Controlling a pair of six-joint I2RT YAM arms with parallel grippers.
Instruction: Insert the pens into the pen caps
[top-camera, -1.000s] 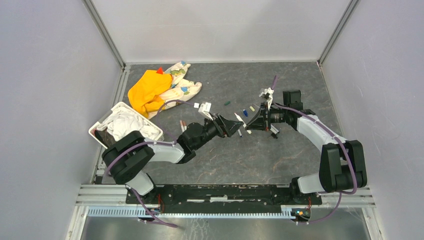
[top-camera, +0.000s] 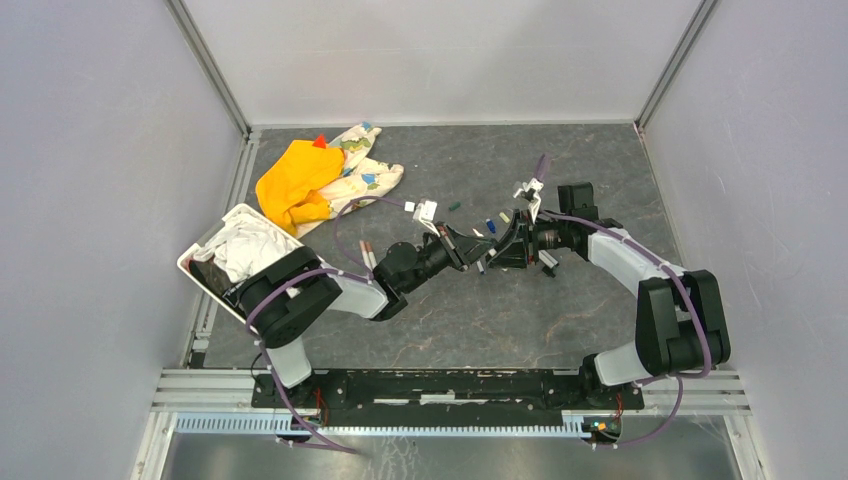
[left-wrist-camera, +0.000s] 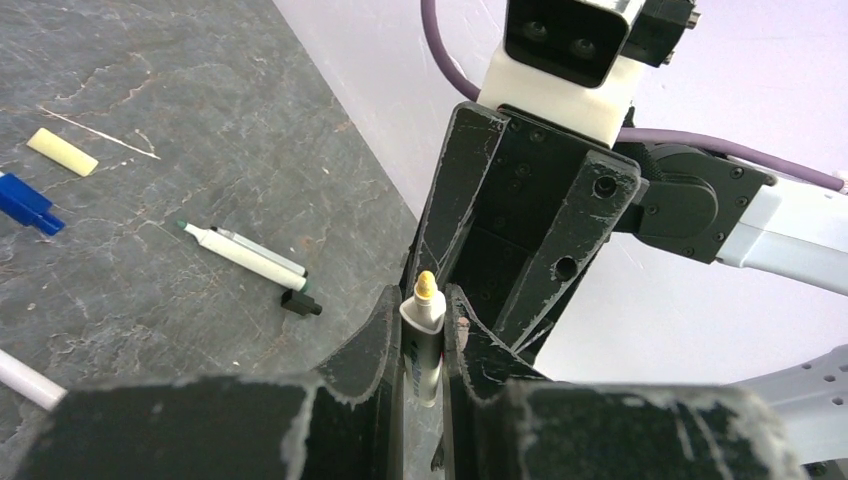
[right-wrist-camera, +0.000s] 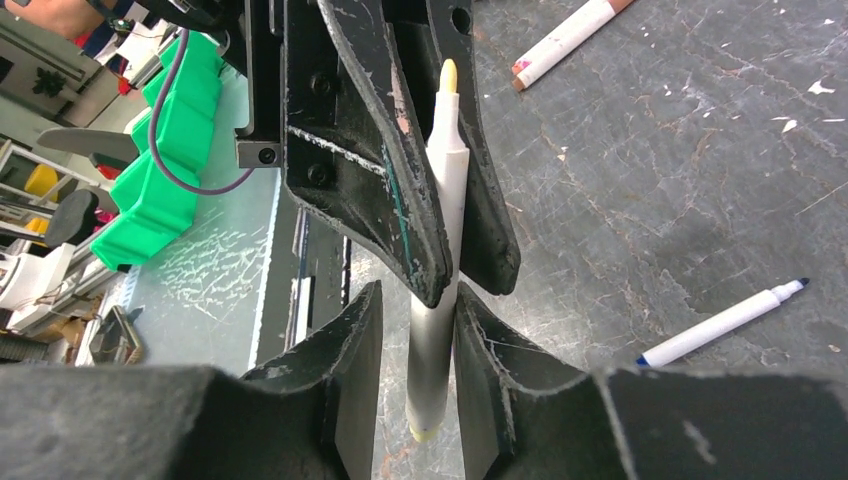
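Observation:
A white pen with a yellow tip (right-wrist-camera: 440, 190) is pinched near its upper part in my left gripper, whose fingers press on both sides of it. The yellow tip (left-wrist-camera: 426, 286) sticks out above those fingers. My right gripper stands part open around the pen's lower length, with a clear gap on one side and little room on the other. Both grippers meet above the table in the top view. On the table lie a yellow cap (left-wrist-camera: 62, 151), a blue cap (left-wrist-camera: 27, 203) and a black cap (left-wrist-camera: 301, 303).
A green-tipped pen (left-wrist-camera: 245, 256) lies beside another pen, and a blue-tipped pen (right-wrist-camera: 722, 322) rests on the table. A brown-ended marker (right-wrist-camera: 565, 43) lies farther off. Coloured cloth (top-camera: 300, 180) and a white basket (top-camera: 312, 258) occupy the left. The table's front middle is clear.
My left gripper has moved right, keeping hold of the pen. The right gripper, earlier around the pen's other end, has shifted slightly left and its fingers have drawn closer together.

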